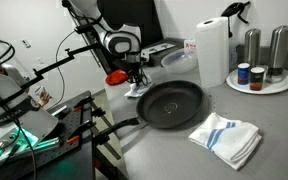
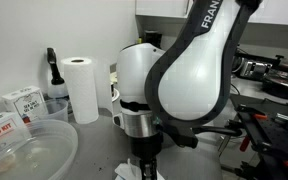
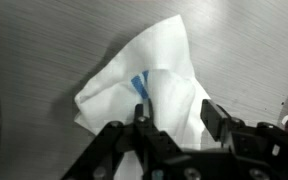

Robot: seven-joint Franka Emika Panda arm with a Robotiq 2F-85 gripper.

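Observation:
A white cloth with a blue stripe [image 3: 134,58] lies loosely bunched on the grey counter in the wrist view. My gripper is right over it, its dark fingers standing apart on either side of a raised fold. Whether the fingers touch the fold I cannot tell. In exterior view 1 the same cloth [image 1: 137,90] sits under the gripper [image 1: 140,79], just behind the black pan. Exterior view 2 has the gripper low over the cloth [image 2: 129,173], partly cut off by the bottom edge.
A black frying pan [image 1: 171,103] stands close by, its handle toward the arm. A second folded white cloth [image 1: 226,138] lies at the front right. A red dish [image 1: 116,77], a clear bowl [image 1: 180,62] and a paper towel roll [image 1: 212,48] surround the area.

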